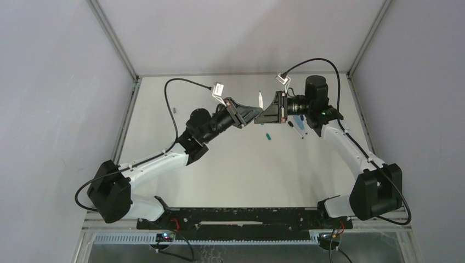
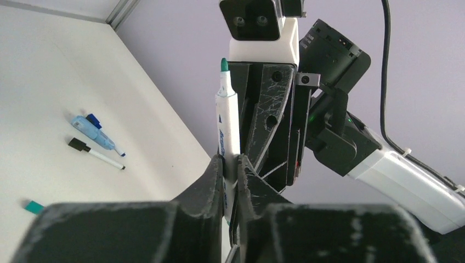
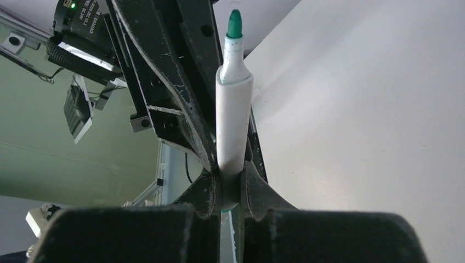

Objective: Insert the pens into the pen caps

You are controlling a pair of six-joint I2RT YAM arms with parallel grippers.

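A white marker [image 2: 227,120] with a bare green tip stands upright between my two grippers, which meet at the middle of the table. My left gripper is around its body, but whether it grips is hard to tell. My right gripper is shut on the marker's lower body. A small green cap [image 1: 268,137] lies on the table below them, also at the lower left of the left wrist view.
A black-capped white marker [image 2: 101,156] and a light blue pen-like item [image 2: 90,131] with a dark blue piece lie on the right part of the white table. The left and front areas are clear.
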